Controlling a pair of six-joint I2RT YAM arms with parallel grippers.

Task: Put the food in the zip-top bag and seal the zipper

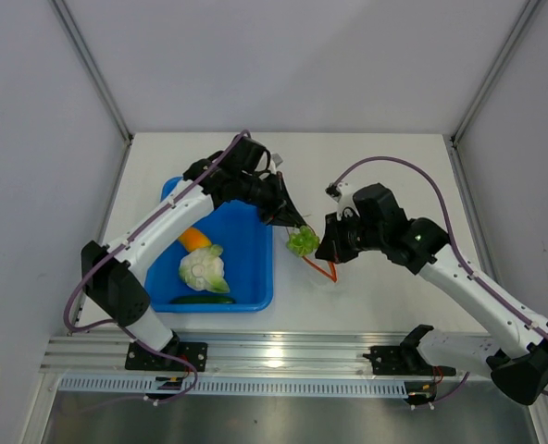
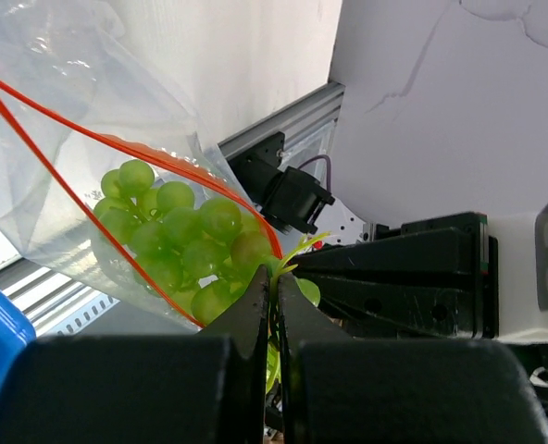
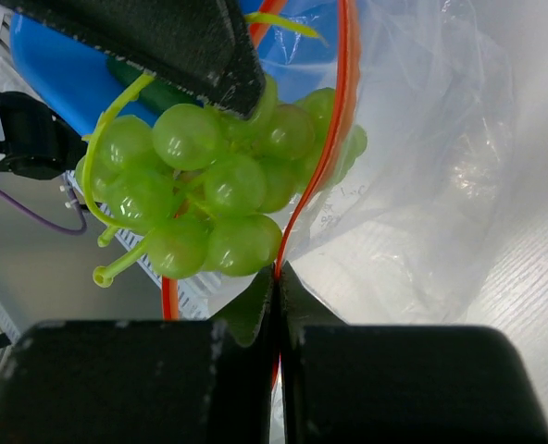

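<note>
Green grapes hang by their stem from my left gripper, which is shut on them. Their lower end reaches between the red-orange rims of the clear zip top bag, whose mouth gapes; the stem end is still outside. My right gripper is shut on one rim of the bag, at the right of the mouth in the top view. In the right wrist view the left gripper's dark finger comes in from the upper left, over the grapes. The bag's bottom is hard to make out from above.
A blue tray stands left of the bag. It holds a cauliflower, an orange vegetable and a dark green cucumber. The white table right of the bag and behind it is clear.
</note>
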